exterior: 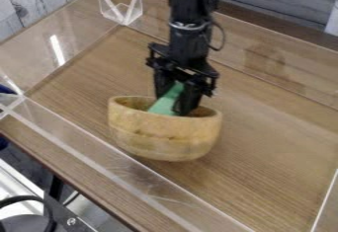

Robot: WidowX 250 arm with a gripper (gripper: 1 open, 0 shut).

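A tan wooden bowl point(164, 137) sits on the wooden table, tipped so its side faces the camera. My black gripper point(176, 90) reaches down into it from above, shut on a green object point(166, 105) that is inside the bowl's opening, its lower part hidden by the near wall. Whether the fingers also touch the bowl cannot be told.
The wooden tabletop point(258, 177) is clear to the right and left. A small clear wire-like piece point(119, 7) stands at the back left. Transparent edging runs along the table's left side, with dark cables at the lower left.
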